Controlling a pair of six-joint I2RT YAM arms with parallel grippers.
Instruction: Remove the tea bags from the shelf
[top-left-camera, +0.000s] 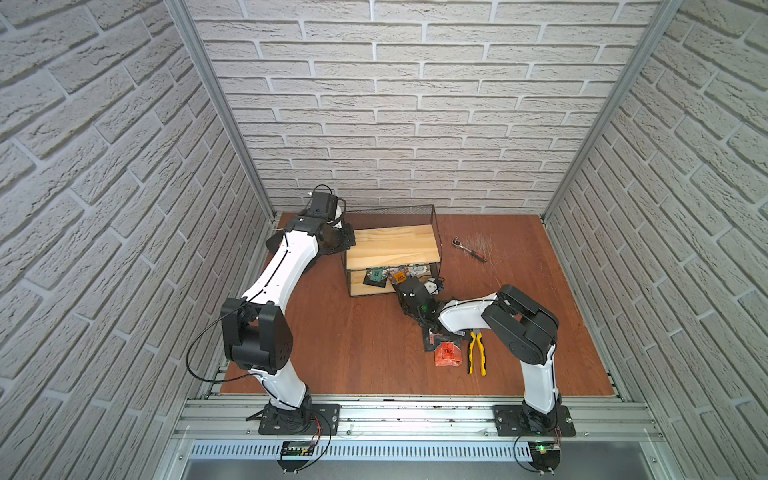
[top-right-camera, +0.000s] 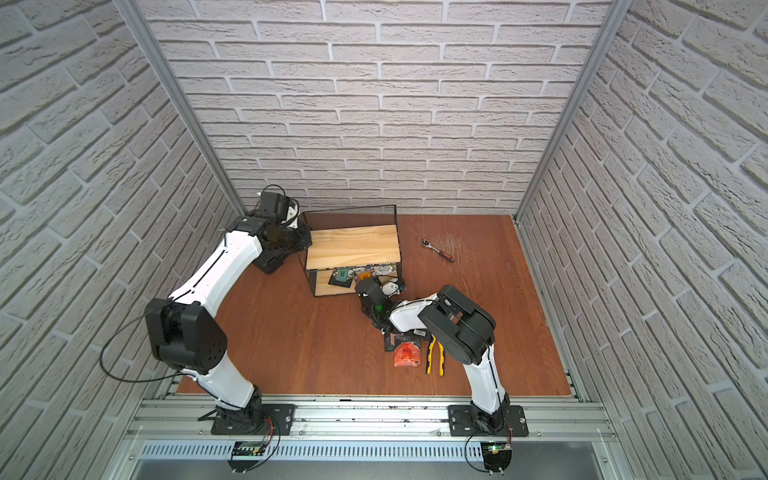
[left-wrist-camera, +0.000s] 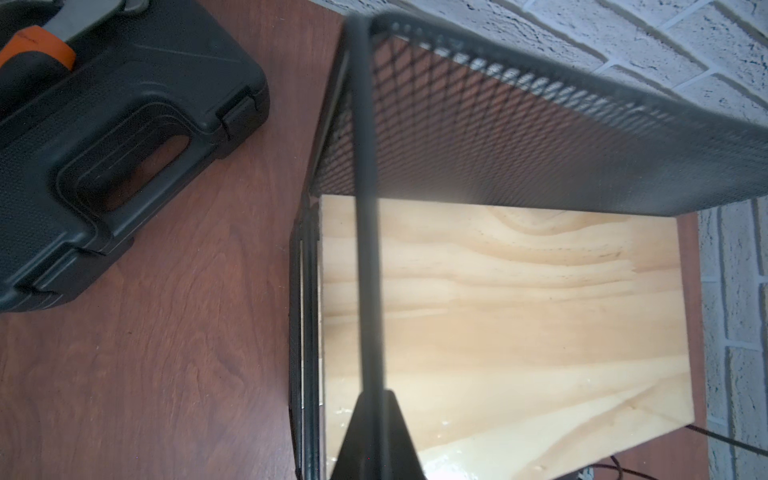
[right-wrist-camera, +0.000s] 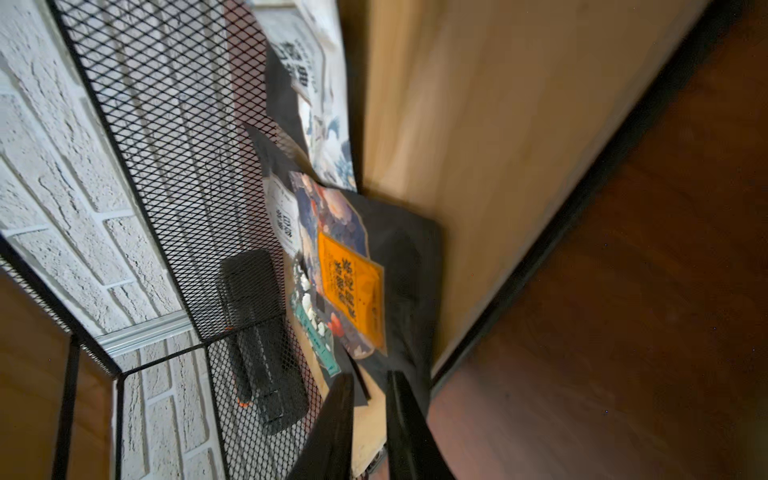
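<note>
The mesh shelf (top-left-camera: 392, 248) has a wooden top board, with tea bags in the lower compartment. In the right wrist view, a dark tea bag with an orange label (right-wrist-camera: 352, 288) leans over a green-labelled one (right-wrist-camera: 318, 336), and a white-labelled one (right-wrist-camera: 324, 104) stands farther along. My right gripper is at the compartment's front, partly open, its fingertips near the orange-labelled bag and nothing visibly pinched. My left gripper is shut on the shelf's thin black edge (left-wrist-camera: 366, 200). A red tea bag (top-left-camera: 448, 354) lies on the table, by dark packets partly hidden under the right arm.
Yellow-handled pliers (top-left-camera: 481, 356) lie right of the red bag. A ratchet (top-left-camera: 469, 250) rests right of the shelf, and a black tool case (left-wrist-camera: 184, 112) sits to its left. The table's front left is clear.
</note>
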